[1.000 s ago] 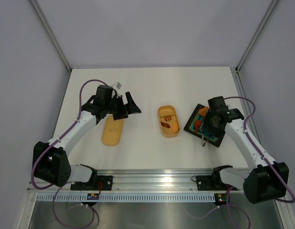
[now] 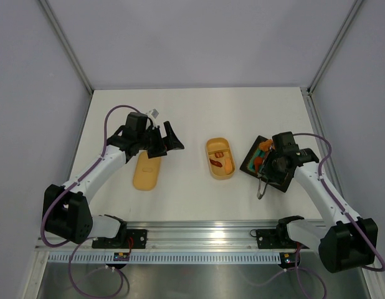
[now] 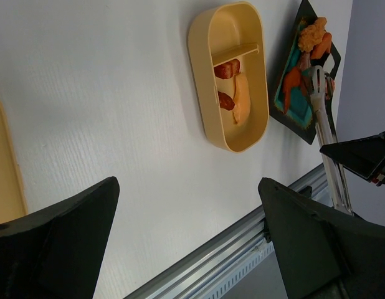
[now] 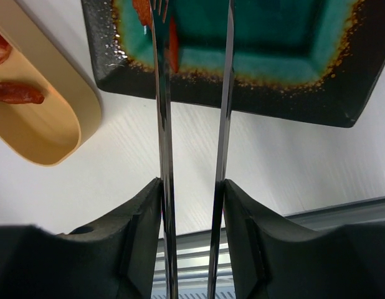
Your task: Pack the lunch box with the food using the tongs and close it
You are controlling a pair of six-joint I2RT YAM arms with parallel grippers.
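Note:
The tan lunch box [image 2: 220,142] sits mid-table, holding red sausage pieces and a pale orange strip. Its lid [image 2: 146,178] lies to the left under my left arm. The dark plate [image 2: 250,161] with a teal inside holds fried chicken [image 3: 313,34] and orange-red pieces. My left gripper [image 2: 161,140] hangs open above the lid, nothing between its fingers. My right gripper holds long metal tongs [image 4: 165,149] at the plate, their arms apart, tips among the food at the top edge of the right wrist view; whether food is between them is unclear.
The white table is clear at the back and between lid and lunch box. Metal rails [image 2: 192,227] run along the front edge; grey walls enclose the sides and back.
The right arm has shifted slightly toward the front, and the tongs' handle now shows lower and further left beside the plate's front edge. The left arm is nearly still.

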